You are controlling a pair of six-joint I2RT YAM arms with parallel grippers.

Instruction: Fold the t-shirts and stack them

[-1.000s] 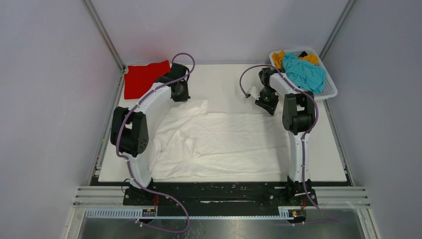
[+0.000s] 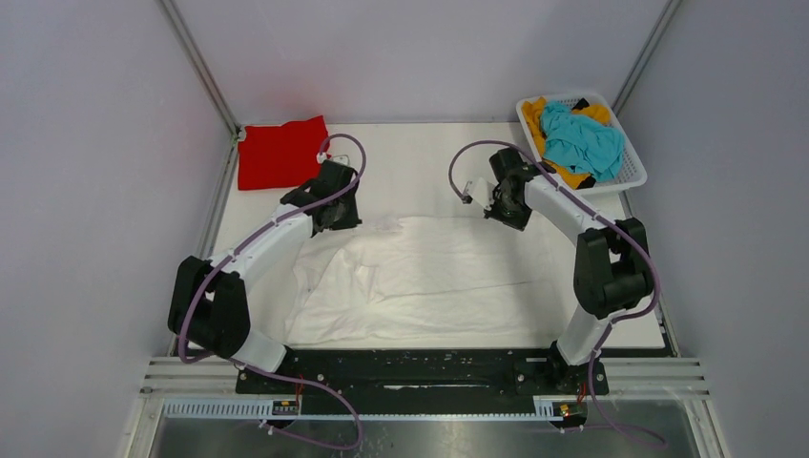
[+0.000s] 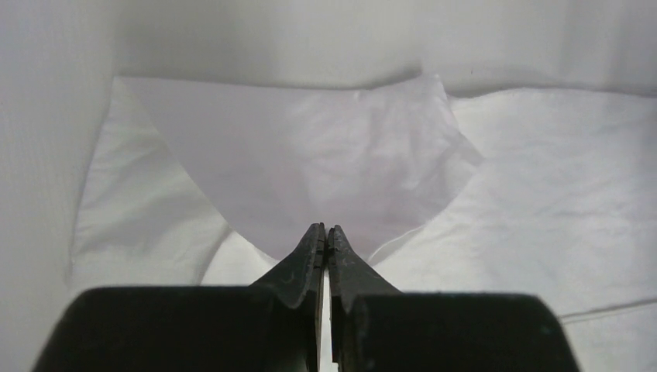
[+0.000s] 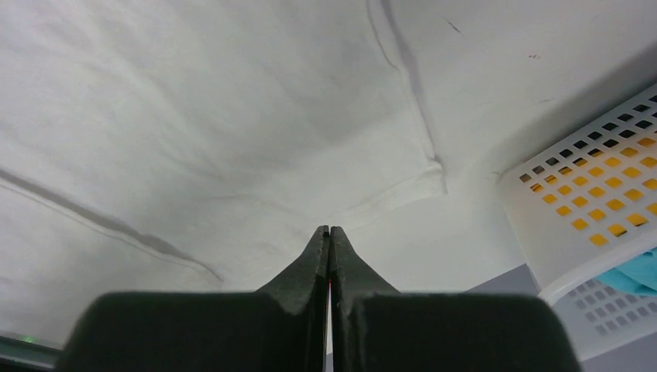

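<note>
A white t-shirt [image 2: 448, 267] lies across the table, smoother at the right and creased at the left. In the left wrist view, a flap of the shirt [image 3: 294, 147] is turned over, and its lower edges run in toward my left gripper. That gripper is shut on the flap's edge; the fingers hide the exact pinch. My right gripper is shut above the shirt's right part, close to a hemmed corner [image 4: 422, 184]. No cloth is clearly visible between its fingers.
A folded red cloth [image 2: 277, 157] rests at the back left. At the back right stands a white basket [image 2: 630, 176] holding turquoise cloth [image 2: 582, 143] and orange cloth [image 2: 534, 119]. Bare table [image 2: 410, 167] stretches between them, behind the shirt.
My left gripper has moved toward the front, and the raised white cloth beside it has come down flatter. At the shirt's right part, my right gripper closed its fingers but caught none of the white cloth. The right gripper has shifted slightly forward, its elbow swinging outward to the right.
</note>
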